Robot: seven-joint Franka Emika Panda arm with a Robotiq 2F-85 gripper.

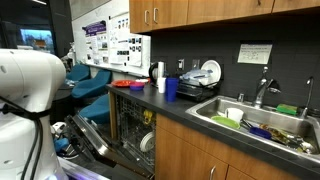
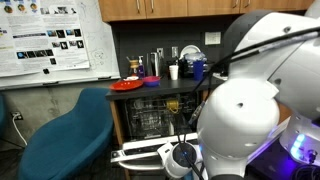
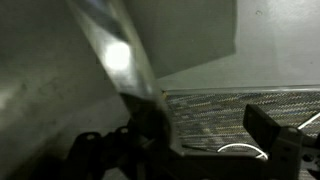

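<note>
The dishwasher (image 2: 150, 118) under the counter is open, with racks showing inside. Its door (image 1: 112, 146) slants out and up from the bottom of the cabinet. My gripper is open in the wrist view, its two dark fingers (image 3: 262, 126) spread apart. A shiny metal edge of the door (image 3: 115, 48) runs down to the left finger and partly hides it; whether they touch cannot be told. In the first exterior view my gripper is low at the left, near the door's outer end, mostly hidden by the white arm (image 1: 40, 85).
A counter (image 1: 190, 108) runs above the dishwasher, with a red plate (image 2: 123, 92), a blue container (image 1: 171, 89) and a dish rack of plates. The sink (image 1: 270, 125) holds several items. Blue chairs (image 2: 62, 135) stand at the left.
</note>
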